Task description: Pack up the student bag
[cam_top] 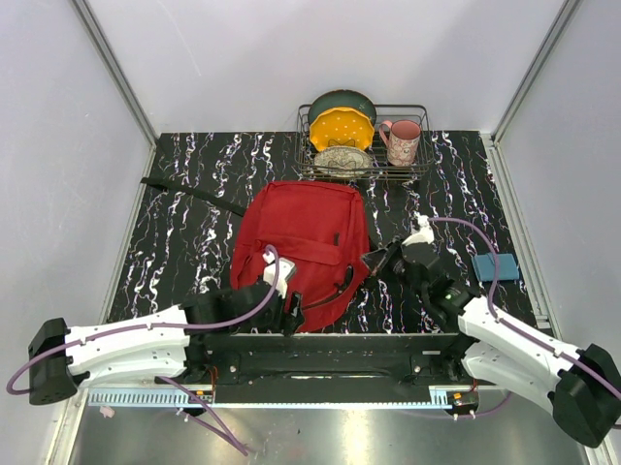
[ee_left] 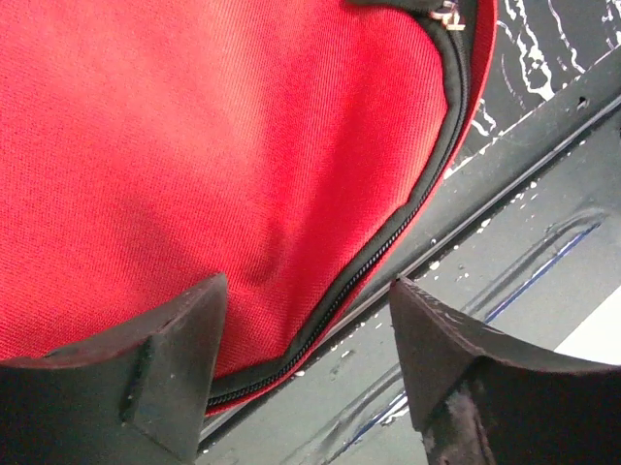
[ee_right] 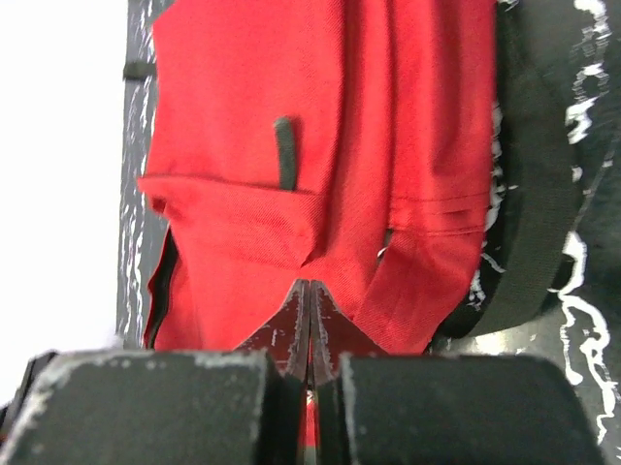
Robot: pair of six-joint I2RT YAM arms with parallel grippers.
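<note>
A red backpack (cam_top: pixel 301 218) lies flat on the dark marbled table, its lower end at the front edge. In the left wrist view, its black zipper (ee_left: pixel 374 257) runs along the curved border, with a metal slider (ee_left: pixel 449 17) near the top. My left gripper (cam_top: pixel 294 315) is over the bag's lower left part; its fingers (ee_left: pixel 184 354) are spread, with the zippered border showing in the gap. Whether they touch the cloth I cannot tell. At the bag's right side, my right gripper is shut, with nothing visible between its tips.
A wire rack (cam_top: pixel 412 174) at the back holds plates (cam_top: pixel 342 129) and a pink mug (cam_top: pixel 402 142). A blue flat item (cam_top: pixel 496 267) lies far right. One black strap (cam_top: pixel 194 192) stretches left from the bag. Bare table shows on both sides.
</note>
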